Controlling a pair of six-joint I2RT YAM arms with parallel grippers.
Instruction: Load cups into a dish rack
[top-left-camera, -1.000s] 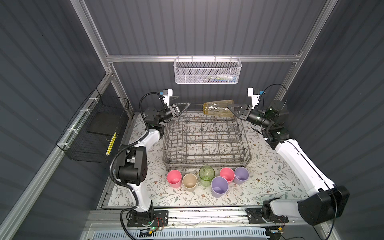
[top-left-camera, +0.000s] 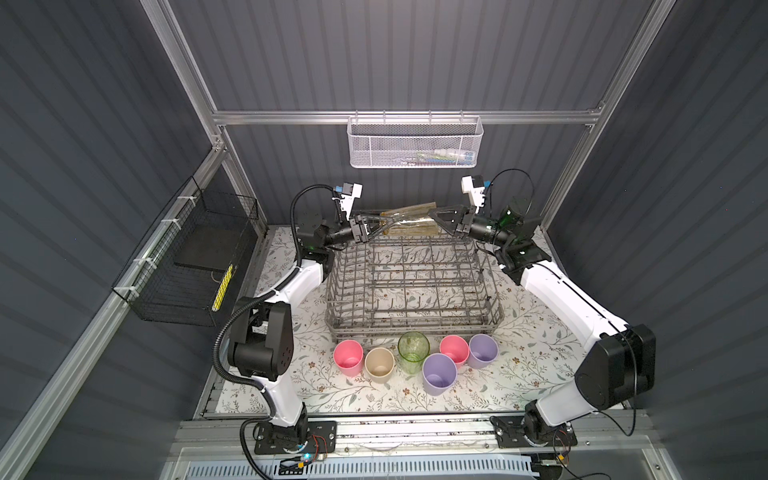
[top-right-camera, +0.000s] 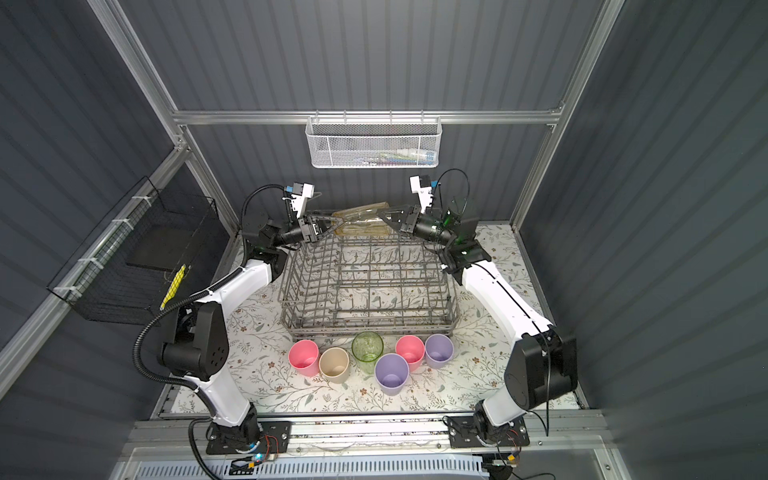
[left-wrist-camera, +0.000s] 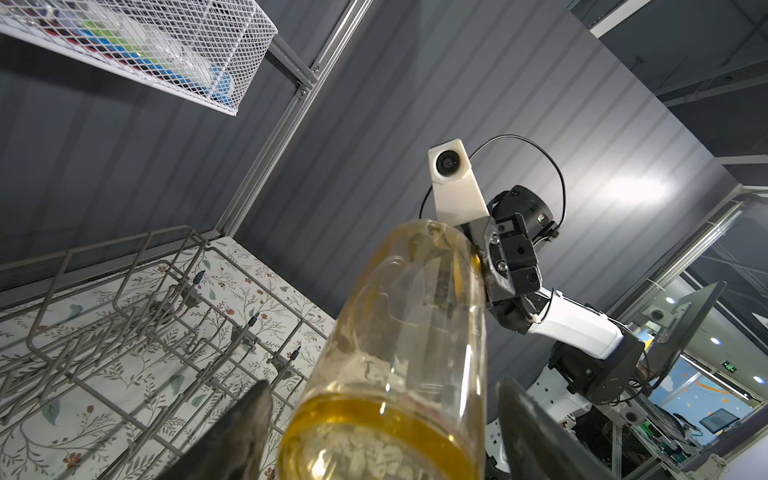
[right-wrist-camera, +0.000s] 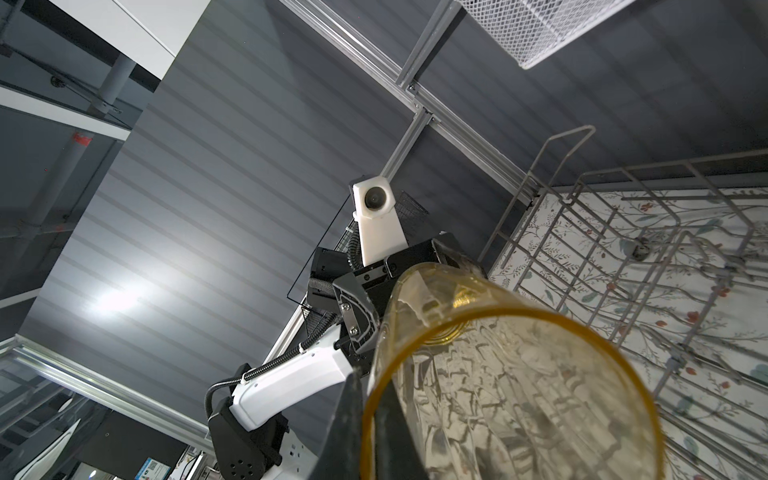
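A clear amber-tinted cup (top-left-camera: 409, 216) hangs sideways above the wire dish rack (top-left-camera: 366, 304), between both grippers. My right gripper (top-left-camera: 432, 213) is shut on it. My left gripper (top-left-camera: 377, 224) is part open, its fingers round the cup's other end, as the left wrist view (left-wrist-camera: 384, 336) also shows; whether they touch it I cannot tell. Along the front stand pink cups (top-left-camera: 349, 358), a beige cup (top-left-camera: 379, 368), a green clear cup (top-left-camera: 413, 360) and purple cups (top-left-camera: 439, 380).
A white mesh basket (top-left-camera: 412, 148) hangs on the back wall. A black wire basket (top-left-camera: 184, 264) hangs on the left wall. The rack's middle is free of cups; floral table surface shows either side.
My right arm has carried the cup leftward. My left gripper has moved right toward it, so its fingers are now round the cup's end.
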